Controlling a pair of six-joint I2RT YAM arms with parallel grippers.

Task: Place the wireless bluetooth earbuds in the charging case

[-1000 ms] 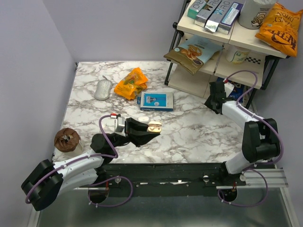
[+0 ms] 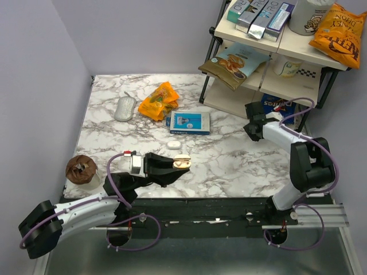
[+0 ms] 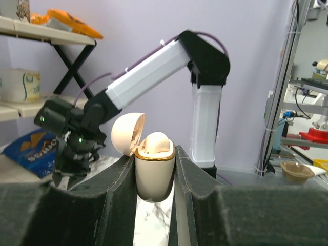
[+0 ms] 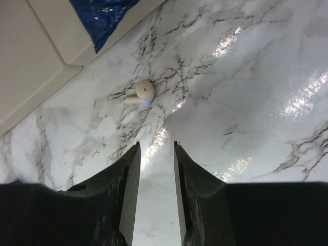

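A cream charging case (image 3: 155, 180) with a gold rim is clamped upright in my left gripper (image 2: 182, 164), its lid (image 3: 127, 134) raised. A rounded cream piece (image 3: 157, 143), apparently an earbud, pokes up from the case; the rest of the inside is hidden. On the marble table in the right wrist view lies a cream earbud (image 4: 145, 91) showing a small blue light, its stem pointing left. My right gripper is part open with nothing between its fingers. In that view its tips appear below the earbud and apart from it.
The shelf's bottom board (image 4: 38, 66) and a blue packet (image 4: 102, 18) are close to the loose earbud. A small white object (image 2: 174, 145), a blue box (image 2: 190, 122) and an orange bag (image 2: 159, 102) lie on the table. Bare marble spreads between the two arms.
My left gripper, carrying the case, has shifted left and towards the front edge. The right gripper has moved a little left and towards the front.
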